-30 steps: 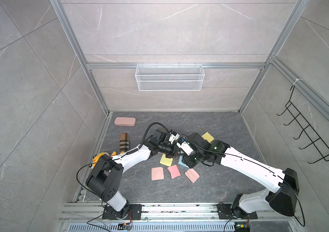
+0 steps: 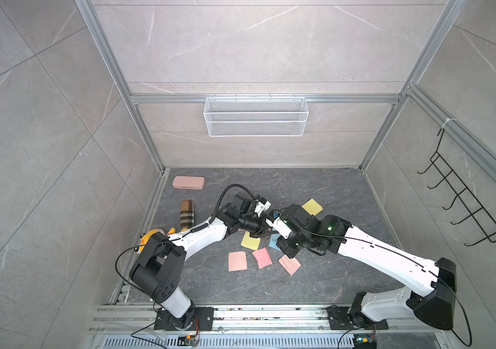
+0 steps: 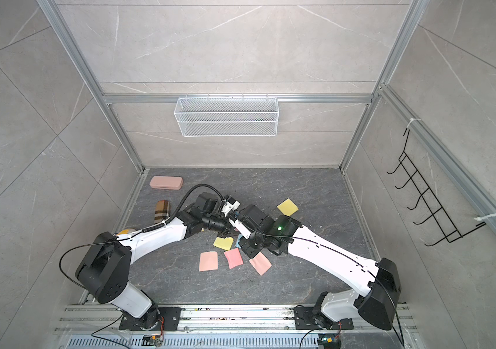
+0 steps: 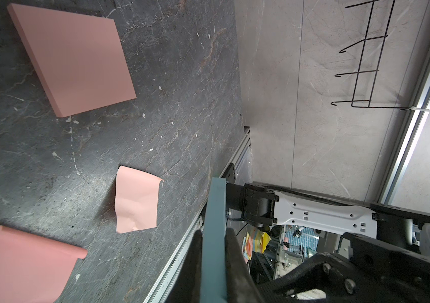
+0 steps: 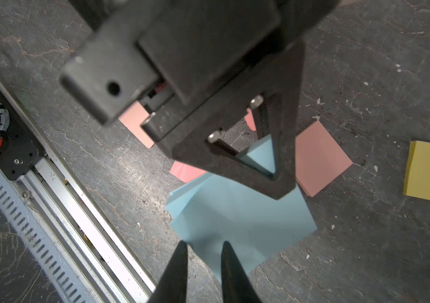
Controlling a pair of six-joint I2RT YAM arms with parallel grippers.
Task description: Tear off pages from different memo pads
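Observation:
A blue memo pad is pinched in my left gripper, its narrow edge facing the left wrist camera. From the right wrist view, a broad blue face spreads below the left gripper's dark fingers, and a folded-looking blue flap stands apart at its left side. My right gripper is part open there, its fingertips by the lower left edge of the blue paper. Whether paper lies between those tips is unclear. In the top left view, both wrists meet over the table's middle and mostly cover the pad.
Pink sheets and a yellow sheet lie loose near the front. A yellow pad sits farther back, and a thick pink pad lies beneath the arms. Left of them are a pink case and a striped item.
The left arm looks still.

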